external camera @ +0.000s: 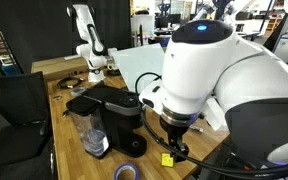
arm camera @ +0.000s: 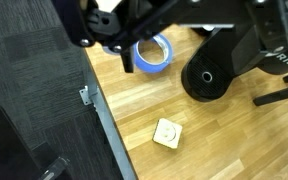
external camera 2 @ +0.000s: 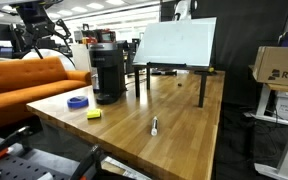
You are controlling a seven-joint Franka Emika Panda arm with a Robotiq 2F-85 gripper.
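A black coffee machine (external camera 2: 109, 70) stands upright on the wooden table; in exterior view 1 its clear water tank (external camera: 88, 132) faces the camera. A blue tape ring (external camera 2: 77, 102) lies flat beside its base. The small yellow block (external camera 2: 94, 114) sits by the table edge; the wrist view shows this block (arm camera: 167, 133) pale, with a face-like mark. My gripper (external camera: 174, 131) is above the table on the machine's right side in exterior view 1, partly hidden by the white arm. Dark, blurred gripper parts cross the top of the wrist view; whether the gripper is open or shut is unclear.
A white marker (external camera 2: 154, 126) lies alone on the right part of the table. The whiteboard (external camera 2: 177, 43) stands behind it. Wide bare tabletop (external camera 2: 189, 110) surrounds the marker. An orange sofa (external camera 2: 24, 78) is beyond the table's left edge.
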